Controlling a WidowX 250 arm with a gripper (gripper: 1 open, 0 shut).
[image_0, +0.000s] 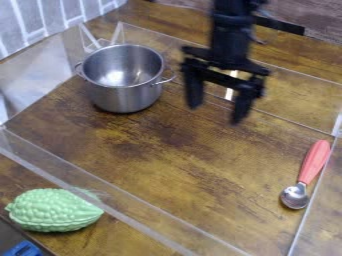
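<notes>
The black gripper (214, 90) hangs blurred in the upper middle of the view, just right of a steel pot (123, 92) and apart from it. Its two fingers point down with a gap between them; nothing shows held. The pot stands upright on the wooden surface (174, 165) at the upper left.
A pink-handled scoop (313, 165) lies at the right. A green bitter melon (54, 210) lies at the lower left, outside the clear barrier. A blue object sits in the bottom left corner. The middle of the wooden surface is clear.
</notes>
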